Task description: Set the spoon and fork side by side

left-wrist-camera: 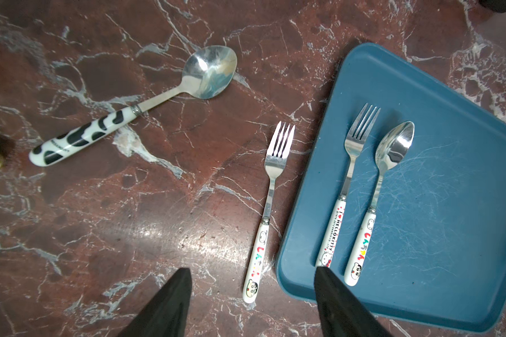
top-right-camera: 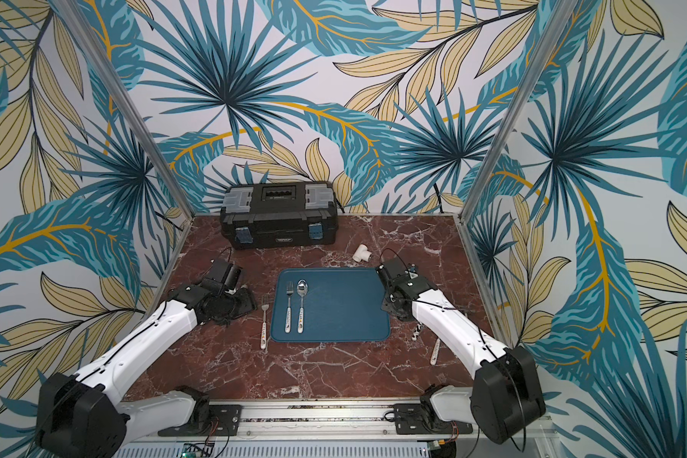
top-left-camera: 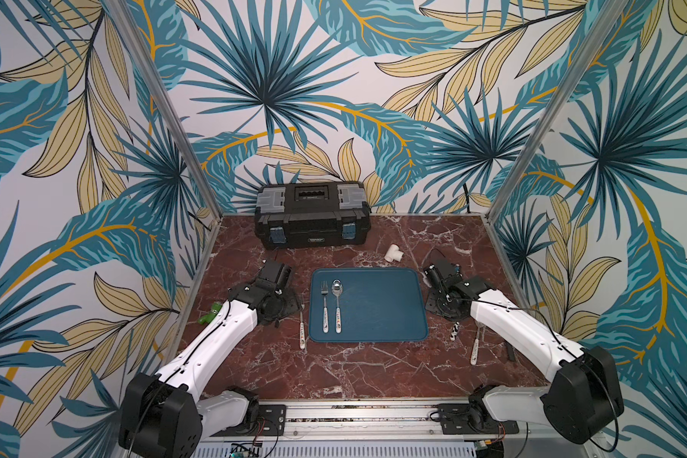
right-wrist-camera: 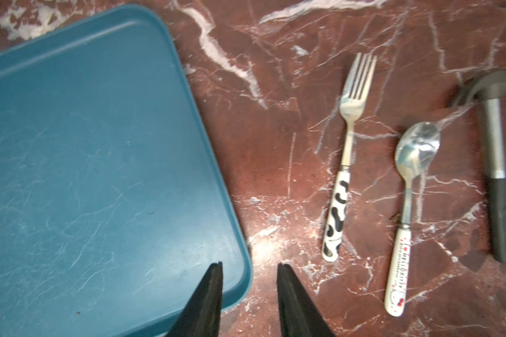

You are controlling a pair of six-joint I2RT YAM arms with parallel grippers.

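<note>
On the left part of the blue tray [left-wrist-camera: 449, 224] lie a fork [left-wrist-camera: 348, 174] and, just right of it, a spoon [left-wrist-camera: 380, 185], roughly parallel with a small gap, both with white printed handles. My left gripper is open and empty, above the table left of the tray. Another fork [left-wrist-camera: 268, 196] lies on the table beside the tray, and a cow-patterned spoon [left-wrist-camera: 112, 120] lies farther left. My right gripper is partly open and empty over the tray's right edge. To its right lie a cow-patterned fork [right-wrist-camera: 337, 207] and a white-handled spoon [right-wrist-camera: 404, 241].
A hammer [right-wrist-camera: 497, 174] lies beyond the right-hand spoon. Behind the tray stand a black toolbox [top-left-camera: 313, 217] and a white pipe fitting [top-left-camera: 393, 253]. A green object [top-left-camera: 210, 312] sits by the left arm. The tray's middle and right are bare.
</note>
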